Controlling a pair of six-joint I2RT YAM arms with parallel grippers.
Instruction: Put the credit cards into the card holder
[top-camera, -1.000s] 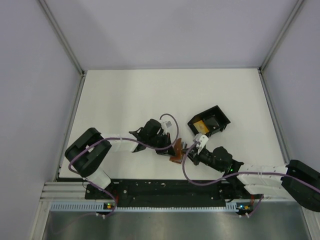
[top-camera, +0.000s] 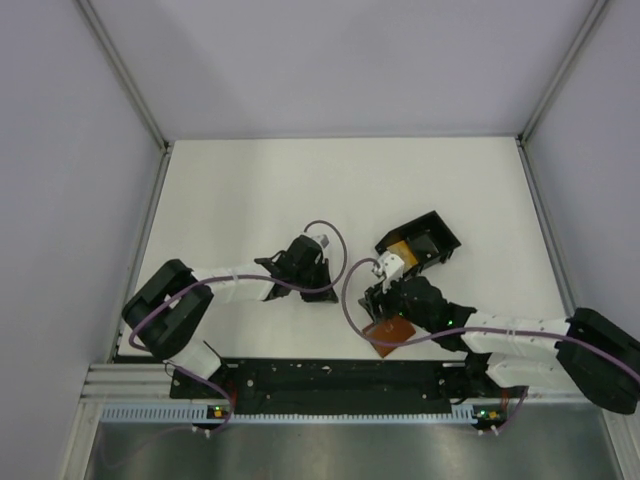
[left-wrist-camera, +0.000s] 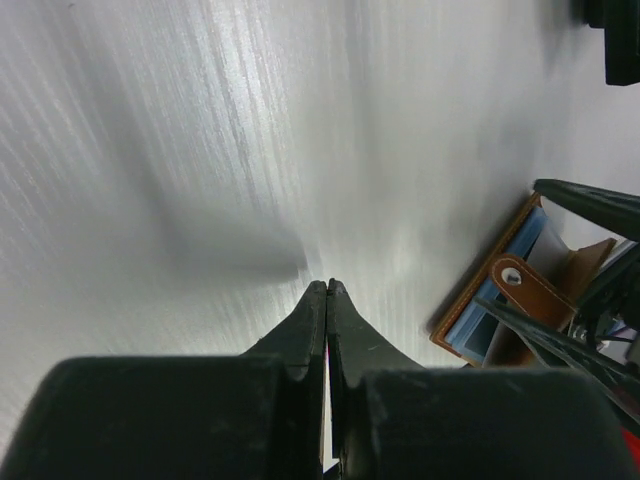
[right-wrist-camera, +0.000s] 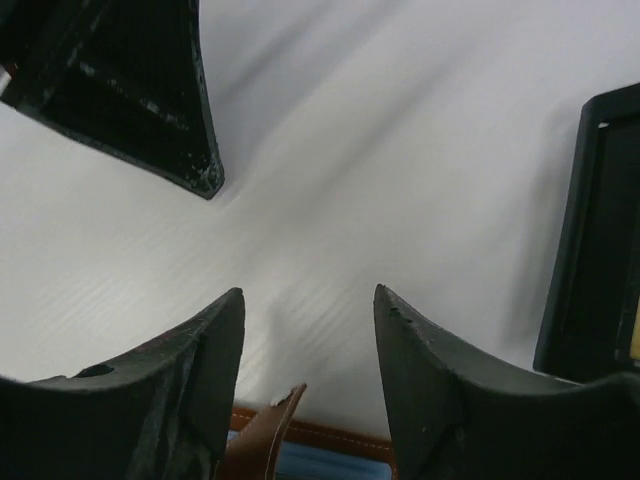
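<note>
The brown leather card holder (top-camera: 389, 336) lies on the table under my right gripper (top-camera: 372, 306); in the left wrist view it (left-wrist-camera: 530, 292) has a snap tab and blue inside. Its edge and flap (right-wrist-camera: 258, 445) show at the bottom of the right wrist view, where the right fingers (right-wrist-camera: 308, 320) are parted, the flap and edge visible between them. My left gripper (top-camera: 331, 296) is left of the holder, shut with nothing showing between its tips.
A black open box (top-camera: 434, 220) with a yellow item and dark items inside stands behind the right gripper. The table's back and left areas are clear.
The card holder has moved right and toward the front edge, away from my left gripper, which has drawn slightly back. The right gripper has shifted and now stands over the holder.
</note>
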